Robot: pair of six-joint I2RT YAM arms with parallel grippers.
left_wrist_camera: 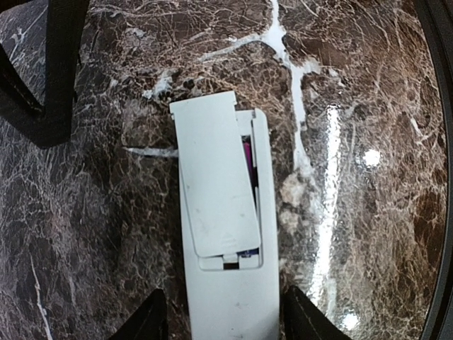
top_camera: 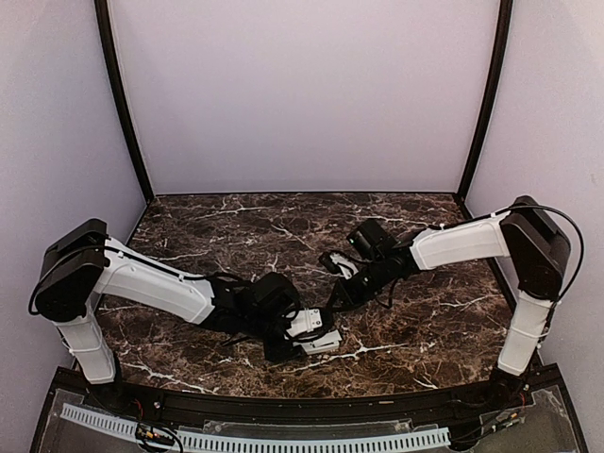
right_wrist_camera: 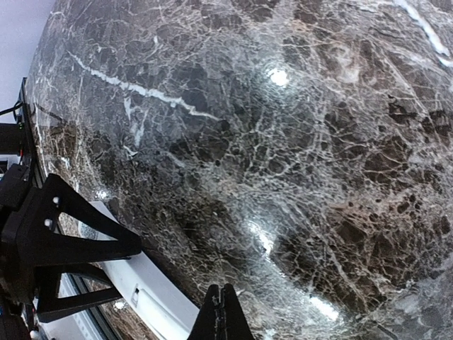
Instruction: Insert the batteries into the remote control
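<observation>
The white remote [left_wrist_camera: 231,301] lies on the marble table, upright in the left wrist view, with my left gripper around its lower end, shut on it. Its battery cover [left_wrist_camera: 216,177] rests skewed over the compartment, where strips of purple and blue show along the right edge. In the top view my right gripper [top_camera: 337,302] hangs above and behind the remote's right end; its tips [right_wrist_camera: 221,301] are shut, nothing seen between them. The remote also shows at lower left in the right wrist view, partly behind the left gripper.
The marble table [top_camera: 217,236] is clear behind and to the right of the arms. Its front edge, with a dark rail [top_camera: 302,408], runs close below the remote. Pale walls stand at the sides and back.
</observation>
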